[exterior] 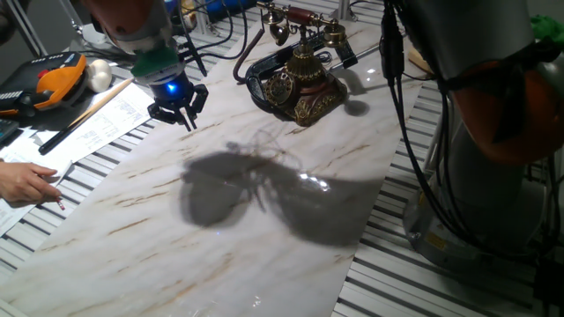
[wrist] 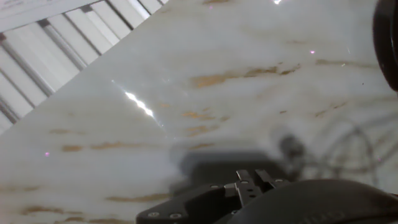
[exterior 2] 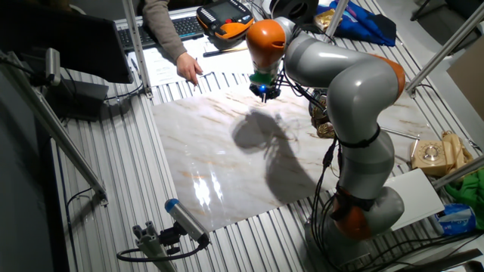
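Note:
My gripper (exterior: 189, 126) hangs above the marble-patterned board, pointing down, left of the ornate telephone in exterior view 1. Its fingertips (wrist: 245, 179) sit close together at the bottom of the wrist view, and I see nothing held between them. The brown and gold vintage telephone (exterior: 304, 88) stands upright at the board's far side, its handset (exterior: 300, 16) across the top. In exterior view 2 the arm hides much of this telephone (exterior 2: 321, 121). A dark rounded edge, of something I cannot identify, enters at the wrist view's right. Bare marble board (wrist: 205, 112) lies below the gripper.
A person's hand (exterior: 28, 182) rests on papers beside the board's left edge, near an orange and black device (exterior: 42, 84). A beige telephone (exterior 2: 431, 155) stands off the board at the right in exterior view 2. The board's near part is clear.

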